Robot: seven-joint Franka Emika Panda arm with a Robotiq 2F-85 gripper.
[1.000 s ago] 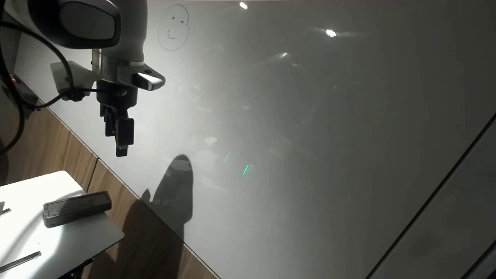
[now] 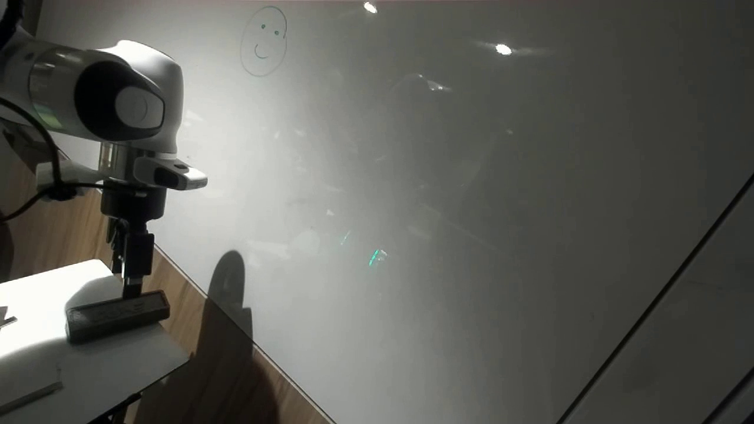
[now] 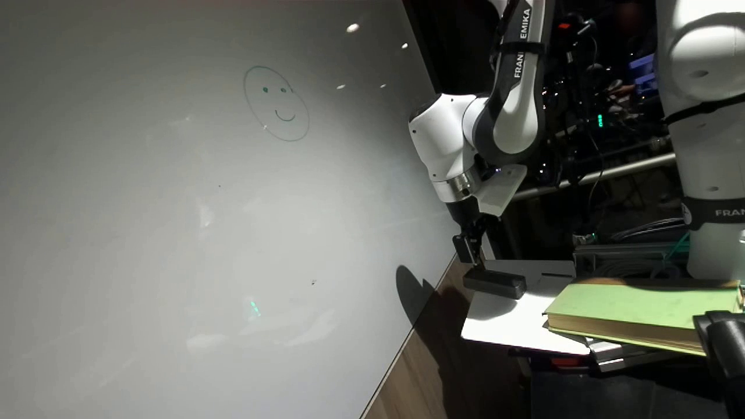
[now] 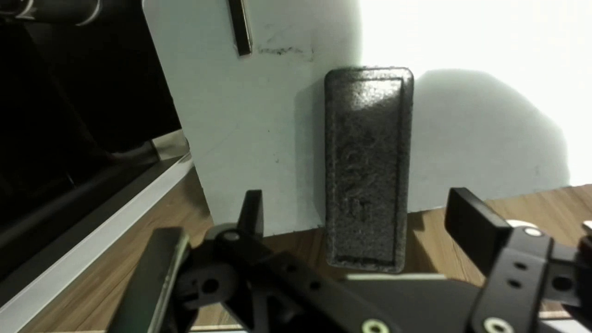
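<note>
A dark, oblong eraser-like block (image 4: 367, 166) lies on a white board-like platform (image 4: 244, 138), one end jutting past the platform's edge. My gripper is open above that jutting end, with one finger on each side of it and visible gaps between. In exterior view 1, a fingertip (image 2: 132, 287) reaches down to the near end of the block (image 2: 116, 315); whether it touches cannot be told. A smiley face drawn in green (image 2: 263, 41) is on the large whiteboard (image 2: 452, 212), up and to the right of the arm.
A green book (image 3: 635, 311) rests at the platform's right side in exterior view 2. A thin dark bar (image 4: 239, 27) lies on the platform near the block. Close beside the platform runs the wood-toned lower wall (image 2: 233, 374).
My arm has come down and to the left in exterior view 1, from clear above the platform to right over the block's end. The block has not visibly moved.
</note>
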